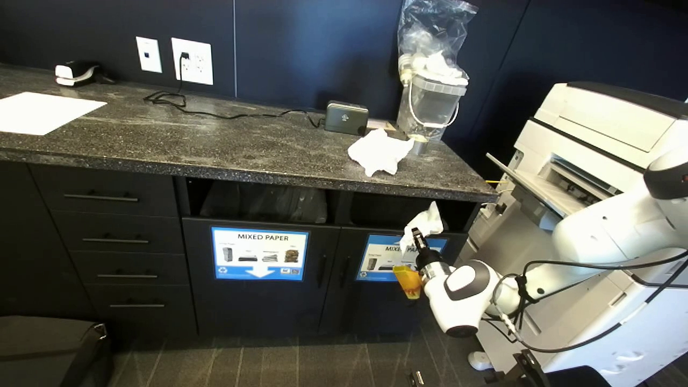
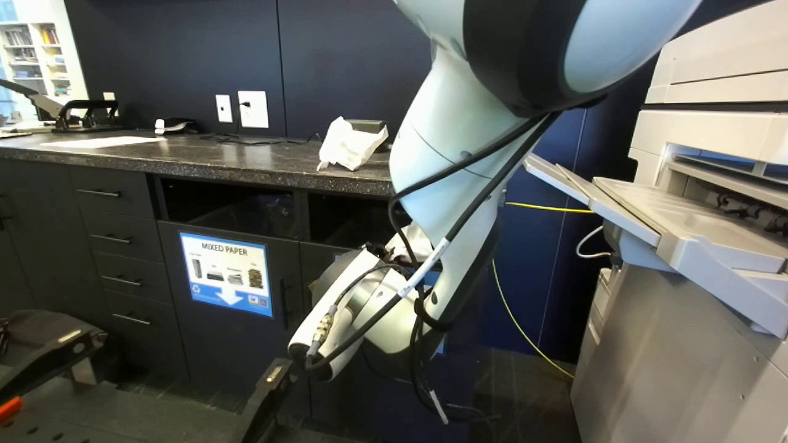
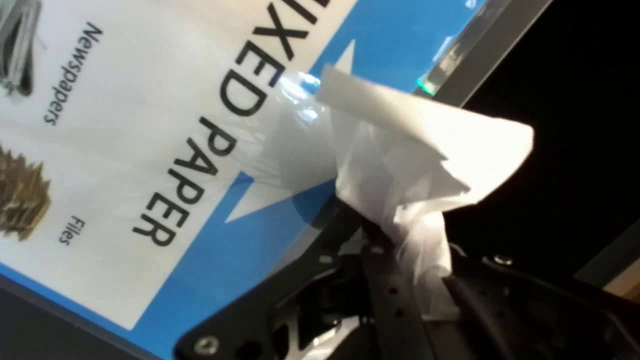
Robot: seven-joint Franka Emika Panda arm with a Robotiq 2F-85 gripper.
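A crumpled piece of white paper (image 3: 420,156) rises from between the fingers of my gripper in the wrist view. The gap around its lower end is partly visible, but how firmly the fingers press on it cannot be told. Exterior view 1 has the gripper (image 1: 417,233) in front of the right cabinet, with the paper (image 1: 425,223) at the dark opening (image 1: 377,209) above the door. Another crumpled white paper (image 1: 380,152) lies on the counter above. In exterior view 2 the arm hides most of the gripper.
A mixed paper sign (image 3: 198,138) fills the left of the wrist view, close to the fingers. The counter (image 1: 258,151) overhangs the opening. To the right stands a large printer (image 1: 580,142). A clear bucket (image 1: 433,103) and a small dark box (image 1: 346,118) sit on the counter.
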